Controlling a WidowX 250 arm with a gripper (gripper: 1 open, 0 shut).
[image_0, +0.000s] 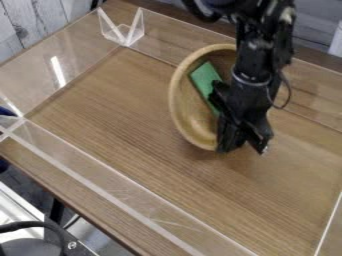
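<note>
The black robot arm reaches down from the top of the view to my gripper (230, 135), which is at the right side of a round wooden bowl (185, 92). A green block (206, 80) lies in the bowl, partly hidden behind the arm. The bowl looks tilted, its near edge low by the gripper. The fingertips are dark and overlap the bowl's edge; I cannot see clearly what, if anything, is between them.
A clear angular object (120, 28) sits at the back left. The wooden table (107, 150) is clear at the left and front. A black cable or part (30, 238) lies at the bottom left corner.
</note>
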